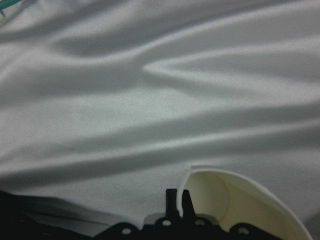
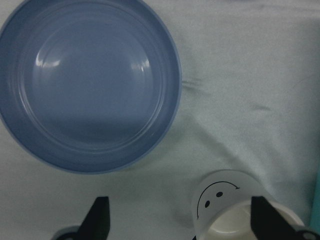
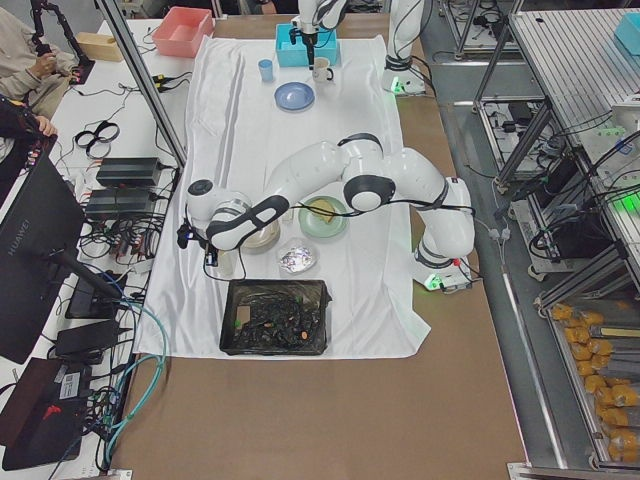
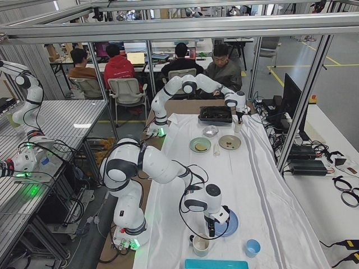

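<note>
My left gripper holds the rim of a white paper cup (image 1: 245, 200) between its fingers, over the cloth at the left edge of the near end in the camera left view. My right gripper is open above a white mug (image 2: 220, 192) with a smiley face, beside a blue plate (image 2: 90, 85). A small blue cup (image 4: 252, 246) stands right of the mug in the camera right view.
A green plate (image 3: 325, 228) with a yellow item, a beige plate (image 4: 230, 142), a foil dish (image 3: 296, 262) and a black bin (image 3: 275, 344) share the near end. A cyan bin (image 3: 295, 55) stands at the far end.
</note>
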